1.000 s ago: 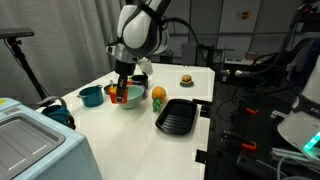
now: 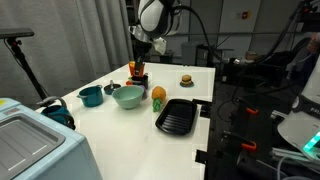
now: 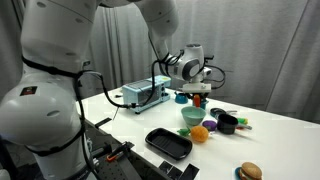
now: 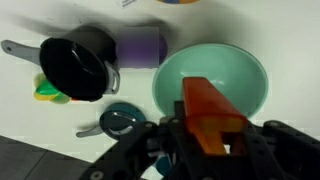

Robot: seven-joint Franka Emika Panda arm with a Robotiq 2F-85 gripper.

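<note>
My gripper is shut on a red-orange object (image 4: 208, 100), which covers part of the green bowl (image 4: 172, 85) in the wrist view. The object's exact kind is hard to tell. In exterior view 1 the red-orange object (image 2: 139, 69) hangs above and behind the green bowl (image 2: 128, 97), below the white wrist of the arm (image 2: 155, 24). From the other side, the red object (image 3: 197, 101) shows just over the far rim of the green bowl (image 3: 193, 116). The inside of the bowl looks empty where it is not hidden.
A black pot (image 4: 72, 62), a purple cup (image 4: 138, 47) and a teal pan (image 4: 122, 118) stand around the bowl. An orange ball-like item (image 3: 199, 133), a black tray (image 3: 168, 144) and a burger (image 3: 249, 171) lie nearer. The table's front is largely clear.
The arm has carried the red-orange object from in front of the bowl to above and behind it, moving rightward and farther back in exterior view 1. The bowl stays in place.
</note>
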